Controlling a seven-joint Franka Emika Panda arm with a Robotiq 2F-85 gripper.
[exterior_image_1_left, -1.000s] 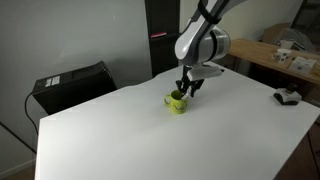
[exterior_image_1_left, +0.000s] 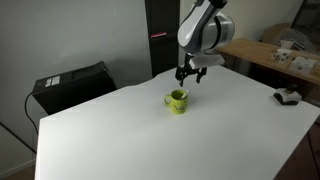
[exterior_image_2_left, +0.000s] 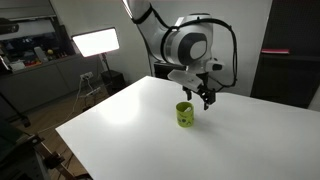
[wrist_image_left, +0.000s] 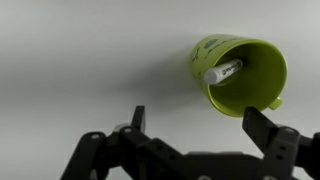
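Note:
A green mug (exterior_image_1_left: 178, 102) stands upright on the white table, its handle toward the left in exterior view 1. Inside it leans a white marker-like stick (wrist_image_left: 223, 72), its end near the rim in the wrist view. My gripper (exterior_image_1_left: 189, 77) is open above and behind the mug, clear of it. From exterior view 2, the gripper (exterior_image_2_left: 199, 102) hangs just above and to the right of the mug (exterior_image_2_left: 185, 115). Nothing lies between the fingers in the wrist view, where the mug (wrist_image_left: 262, 75) sits ahead of the right finger.
A black case-like box (exterior_image_1_left: 75, 89) lies at the table's left edge. On the right, a small dark device (exterior_image_1_left: 288, 97) sits near a wooden table (exterior_image_1_left: 262, 55) bearing several items. The white tabletop (exterior_image_1_left: 110, 135) around the mug is mostly free.
My gripper has risen and drawn back a little from the mug. The mug stays in place, and the white stick's top shows in it.

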